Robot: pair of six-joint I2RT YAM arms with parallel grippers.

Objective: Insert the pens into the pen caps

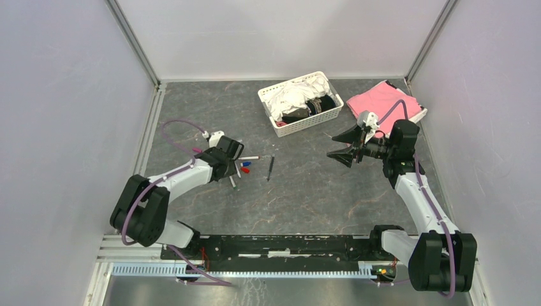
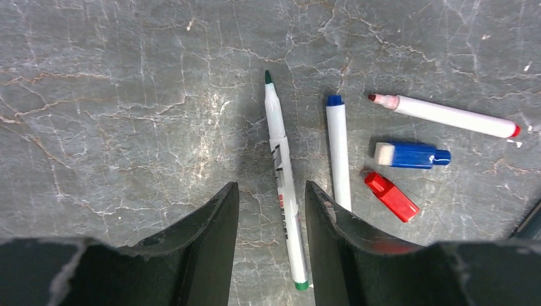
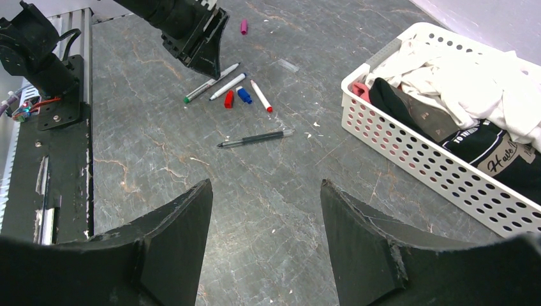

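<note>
In the left wrist view a green-tipped pen (image 2: 285, 182) lies uncapped on the table, its lower part between the fingers of my open left gripper, which hovers above it. Just right of it lies a blue-tipped pen (image 2: 339, 153), and a red-tipped pen (image 2: 450, 116) points its tip toward them. A blue cap (image 2: 411, 155) and a red cap (image 2: 392, 196) lie close by. A magenta cap (image 3: 244, 27) lies farther off in the right wrist view. My right gripper is open and empty, away at the right over bare table.
A dark clear-ended pen (image 3: 255, 139) lies apart from the group. At the back stands a white basket (image 1: 311, 127) of clothes. Pink cloth (image 1: 383, 105) lies at the back right. The table's middle is free.
</note>
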